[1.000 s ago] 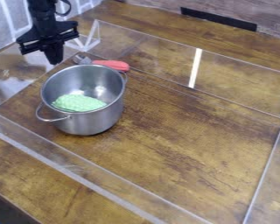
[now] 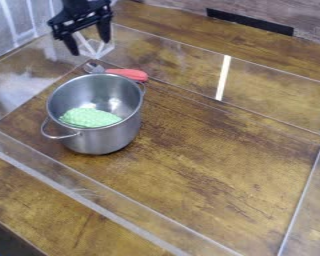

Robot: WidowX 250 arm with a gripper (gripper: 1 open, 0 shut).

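Note:
A steel pot (image 2: 112, 140) with side handles stands on the wooden table at the left middle, a green textured item (image 2: 89, 117) lying inside it. Behind the pot lies a utensil with a red handle (image 2: 128, 74) and a metal head. My black gripper (image 2: 87, 48) is raised at the top left, above and behind the utensil, open and apart from it.
The wooden table (image 2: 230, 150) is clear across the middle and right. Pale tape strips and clear panel edges border the work area. A dark edge runs along the back right.
My gripper has moved rightward, toward the back of the table. The pot, the green item and the red-handled utensil have stayed in place.

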